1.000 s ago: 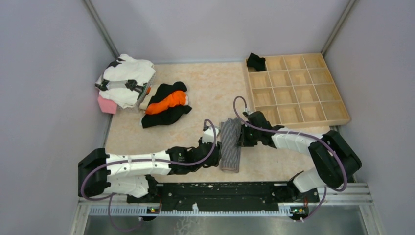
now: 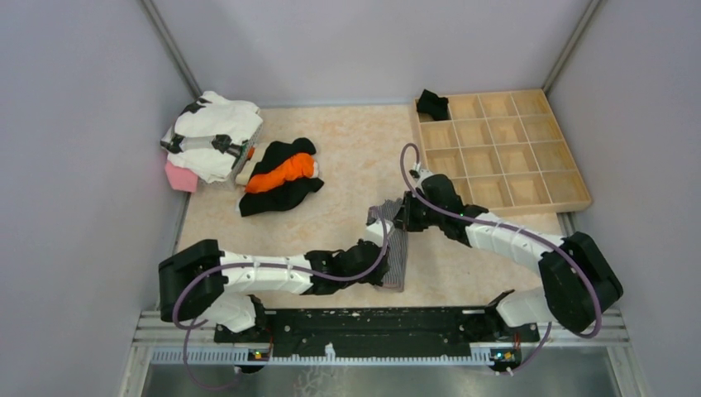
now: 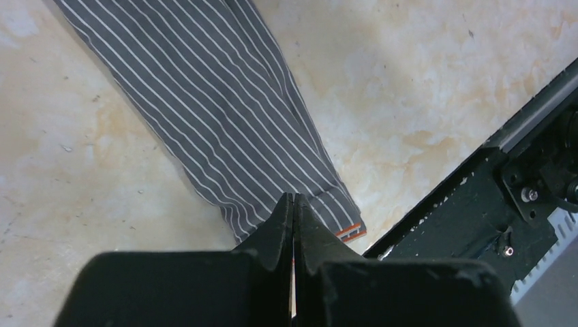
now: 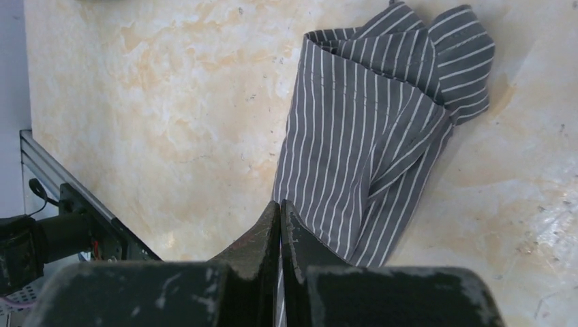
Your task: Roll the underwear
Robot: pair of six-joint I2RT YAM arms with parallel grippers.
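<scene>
Grey underwear with white stripes (image 2: 397,256) lies as a long folded strip on the table (image 2: 455,273), partly hidden by both arms in the top view. My left gripper is shut, with nothing visible between its fingers, over the strip's front end, where orange stitching shows. My right gripper is also shut and empty-looking, over the strip; the bunched back end (image 4: 458,61) shows beyond it.
A wooden grid box (image 2: 529,149) with black cloth in one cell stands back right. Black and orange clothes (image 2: 281,174) and a basket of white cloth (image 2: 211,136) lie back left. Table centre behind the strip is clear.
My left gripper has moved right, over the strip. My right gripper has moved toward the back of the table and slightly left since a second ago.
</scene>
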